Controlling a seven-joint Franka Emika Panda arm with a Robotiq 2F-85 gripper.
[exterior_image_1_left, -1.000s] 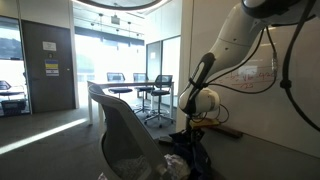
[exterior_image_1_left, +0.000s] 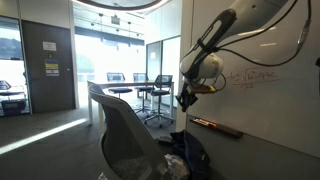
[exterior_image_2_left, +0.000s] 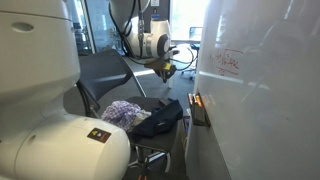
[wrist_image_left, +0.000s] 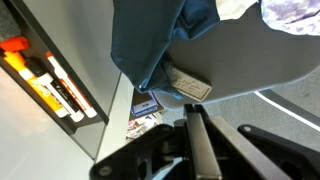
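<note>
My gripper points down over a grey chair seat (wrist_image_left: 235, 65) in the wrist view, its dark fingers close together. It looks shut, and I cannot make out anything between the fingertips. A dark blue cloth (wrist_image_left: 145, 40) lies across the seat, apart from the fingers. Beside the cloth's lower end is a small pale block like an eraser (wrist_image_left: 188, 84), near the seat edge. A patterned pale cloth (exterior_image_2_left: 122, 113) lies next to the dark cloth (exterior_image_2_left: 158, 120). In exterior view 1 the gripper (exterior_image_1_left: 184, 102) hangs in the air above the dark cloth (exterior_image_1_left: 190, 152).
A whiteboard ledge with several markers (wrist_image_left: 55, 85) runs beside the seat. The whiteboard (exterior_image_1_left: 265, 75) stands close to the arm and carries red writing. A chair back (exterior_image_1_left: 128, 135) rises in front, and more chairs stand behind.
The arm has risen from low over the dark cloth to well above it. The dark cloth, which stood higher near the gripper a second ago, now lies lower.
</note>
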